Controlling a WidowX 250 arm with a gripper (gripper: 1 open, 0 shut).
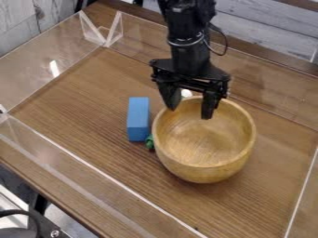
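Note:
My black gripper [189, 91] hangs over the back part of a round tan bowl [204, 144]. Its fingers point down at either side. Whether anything is between them is hard to see. A small white object [187, 93] shows behind the bowl's back rim, partly hidden by the gripper. A blue block [138, 118] lies left of the bowl, with a small green object [151, 142] beside its lower end, against the bowl.
The wooden table [74, 112] is clear on the left and at the front. A black cable curves at the bottom left corner.

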